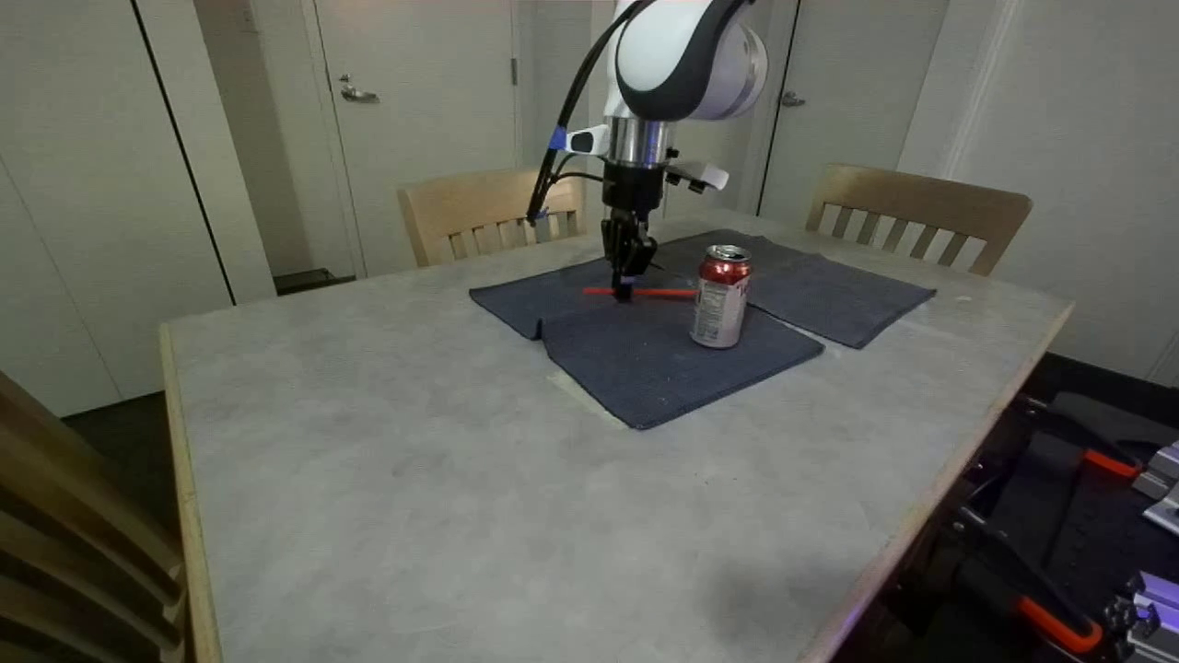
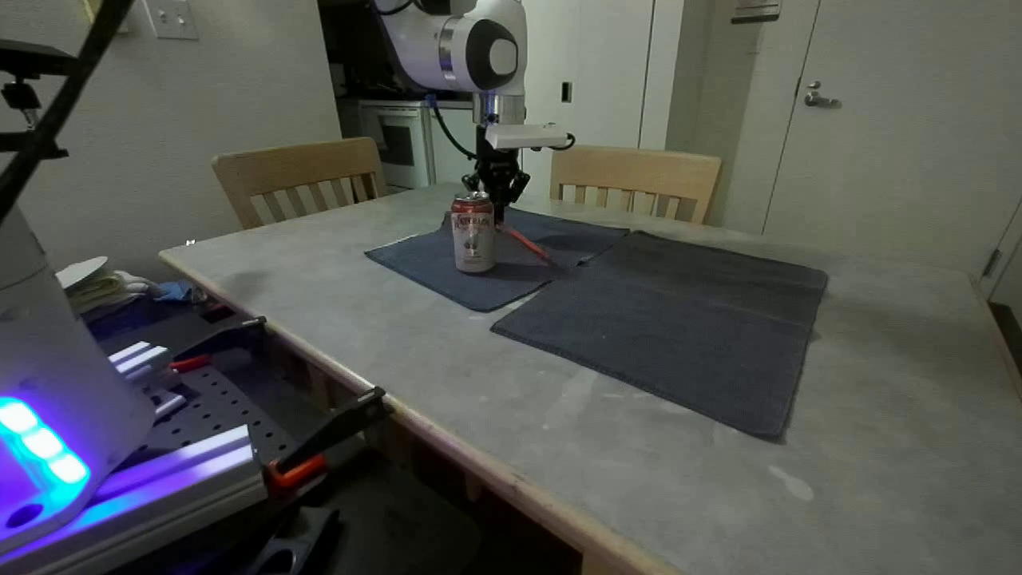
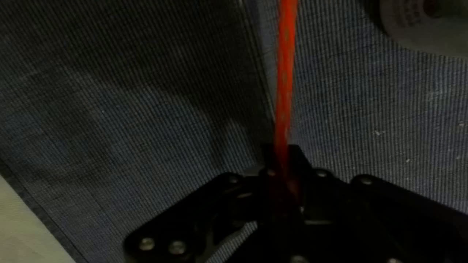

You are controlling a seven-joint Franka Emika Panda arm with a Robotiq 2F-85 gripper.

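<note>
A thin red straw-like stick (image 3: 286, 65) runs between my gripper's fingers, and my gripper (image 1: 624, 294) is shut on it. In exterior view 1 the red stick (image 1: 664, 293) lies roughly level, sticking out on both sides of the fingertips. It slants down to the right in exterior view 2, where the stick (image 2: 524, 243) shows beside the can. A red and silver drink can (image 1: 720, 298) stands upright on the dark cloth, close to the stick's far end. Only the can's lower part (image 3: 427, 30) shows in the wrist view's top right corner.
Dark blue-grey cloths (image 1: 663, 370) lie on the grey table (image 1: 442, 464), two of them overlapping under the gripper. Wooden chairs (image 1: 923, 210) stand at the far edge. Much of the table's near side is bare.
</note>
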